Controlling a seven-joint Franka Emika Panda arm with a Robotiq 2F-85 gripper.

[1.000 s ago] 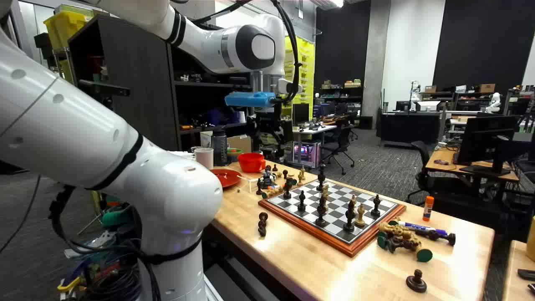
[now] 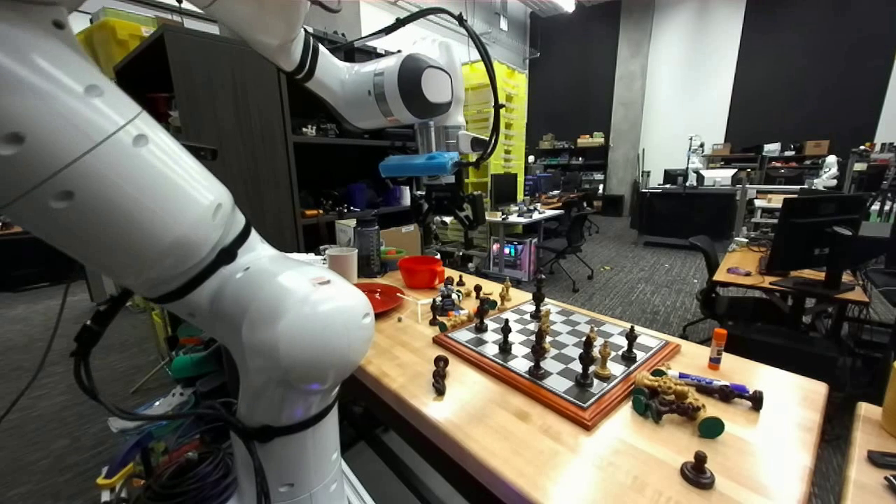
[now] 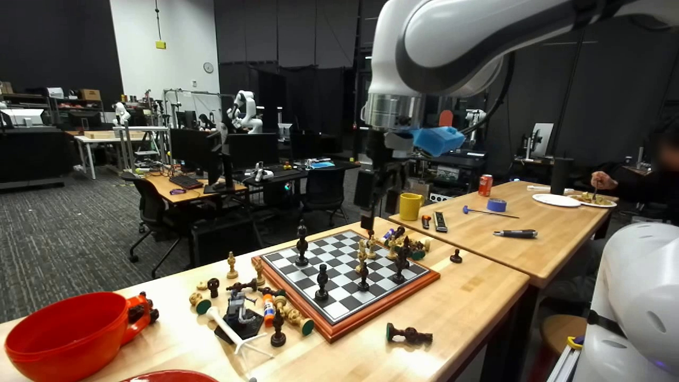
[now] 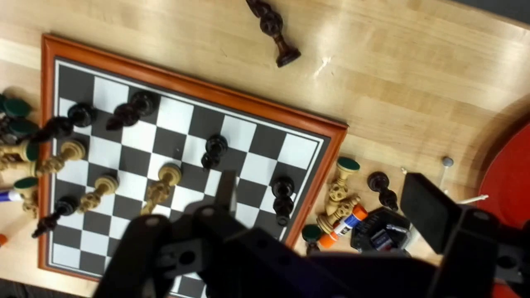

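My gripper is open and hangs above the table, its black fingers (image 4: 431, 213) wide apart with nothing held between them. In the wrist view the gap lies over the board's right edge and the loose pieces beside it. The chessboard (image 2: 554, 348), wood-framed, carries several standing dark and light pieces. Among them are a dark piece (image 4: 283, 196) near the board's right edge, another dark piece (image 4: 216, 149) nearer the middle, and a light piece (image 4: 164, 186). A dark piece (image 3: 409, 333) lies on its side off the board. My gripper's body hides part of the board in the wrist view.
Loose pieces, an orange glue stick (image 4: 345, 227) and a small black device (image 3: 240, 318) crowd one side of the board. A red bowl (image 3: 70, 334) and red plate (image 2: 379, 295) stand beyond. More fallen pieces (image 2: 672, 399) and a marker (image 2: 710, 382) lie at the opposite side.
The arm has shifted slightly, and my gripper now shows more clearly beneath the wrist in exterior view 1. The board and pieces look unmoved.
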